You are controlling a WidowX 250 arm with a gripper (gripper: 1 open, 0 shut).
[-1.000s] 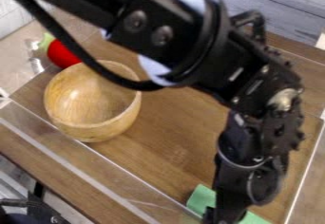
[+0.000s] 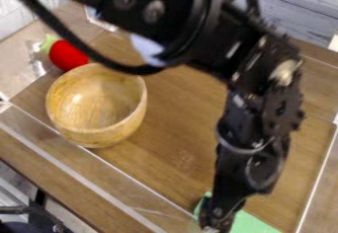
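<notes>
The black gripper [image 2: 218,213] hangs low at the bottom right, its fingertips at or just over a green flat object [image 2: 259,224] that lies near the clear front edge. The fingers appear open, though they are partly hidden and small. A wooden bowl [image 2: 97,107] stands at the left, with a red object with a green top [image 2: 69,55] behind it, which looks like a toy vegetable.
The wooden table surface [image 2: 172,141] is clear in the middle, between bowl and gripper. A clear rim runs along the front left and right sides. The arm covers much of the upper middle.
The arm's upper part and wrist have risen and shifted slightly, with the wrist more upright. The green object and bowl look unmoved.
</notes>
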